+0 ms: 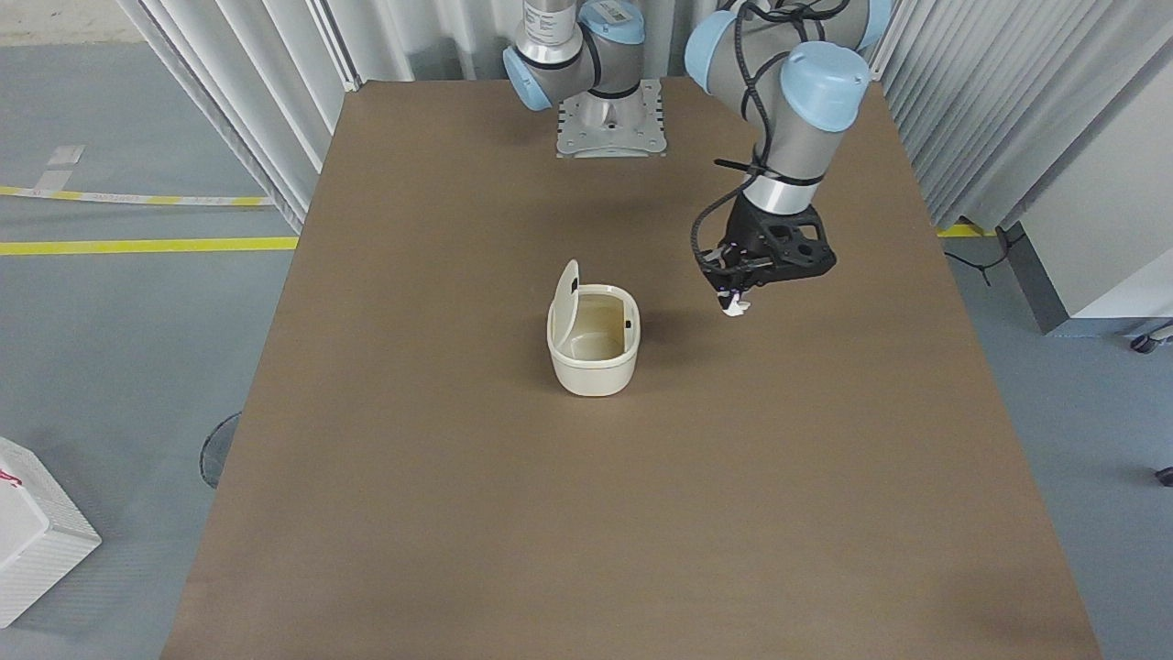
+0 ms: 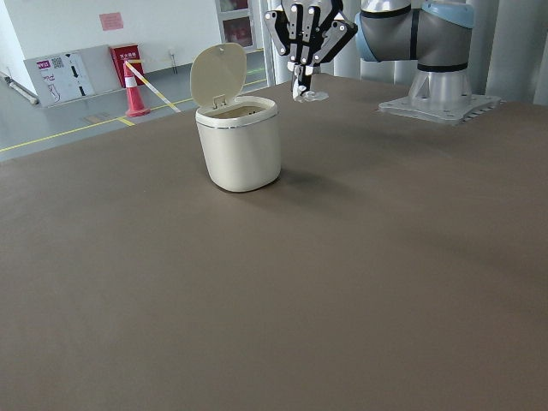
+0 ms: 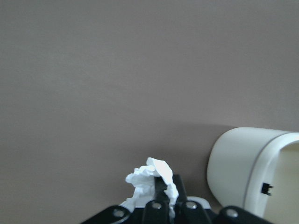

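A small cream bin stands on the brown table with its lid raised and its inside empty as far as visible. My gripper is in the air behind and to the right of the bin in the front view, shut on a crumpled white tissue. In the wrist view the bin's rim lies at the right edge, well apart from the tissue.
The brown table is otherwise clear. The arm's base sits at the back edge; curtains hang behind it.
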